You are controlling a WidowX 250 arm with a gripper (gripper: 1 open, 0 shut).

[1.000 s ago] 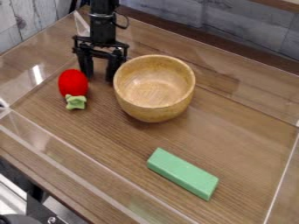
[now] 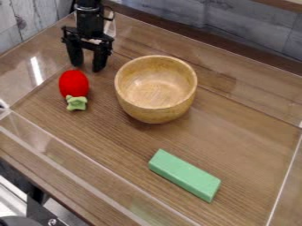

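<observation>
My gripper (image 2: 87, 55) is a dark assembly at the upper left, low over the wooden table, just above a red strawberry-like toy (image 2: 73, 83) with a green leafy end. Its fingers are spread open. A tan bowl (image 2: 154, 89) sits to the right of both.
A green block (image 2: 184, 174) lies at the lower right. The table (image 2: 83, 159) is otherwise bare at the lower left and on the right. A wall borders the upper left.
My gripper has moved left, away from the bowl's upper left side. The toy, bowl and green block look unchanged.
</observation>
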